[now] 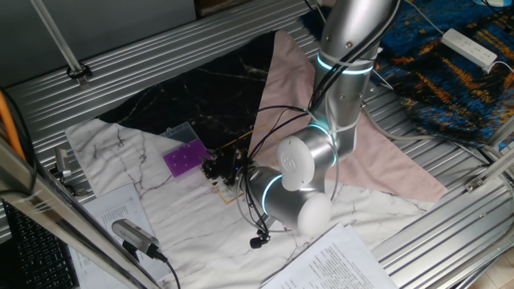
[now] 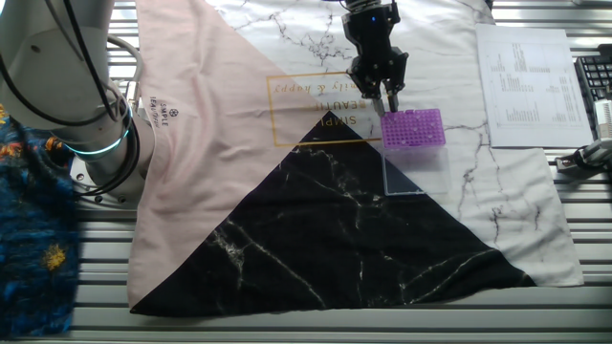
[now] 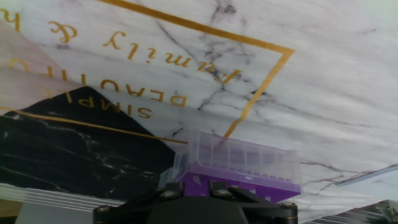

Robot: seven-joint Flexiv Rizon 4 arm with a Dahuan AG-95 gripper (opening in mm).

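Note:
A box with a purple perforated top [image 2: 414, 129] and a clear ribbed body [image 3: 245, 155] sits on the marble-patterned cloth. Its clear lid [image 2: 416, 174] is folded back toward the black part of the cloth. My black gripper [image 2: 385, 104] points down at the box's corner, on the side nearest the gold lettering. A narrow gap separates its two fingertips [image 3: 219, 188], and nothing shows between them. In the wrist view these overlap the purple edge; whether they touch it, I cannot tell. In exterior view 1 the gripper [image 1: 206, 166] is right beside the box [image 1: 186, 158].
Printed sheets [image 2: 534, 86] lie at one side of the cloth, with more paper [image 1: 333, 261] near the arm. A small camera on a stand [image 1: 135, 238] and a metal post [image 1: 76, 221] stand at the edge. The black cloth area [image 2: 316, 239] is bare except for part of the box's clear lid.

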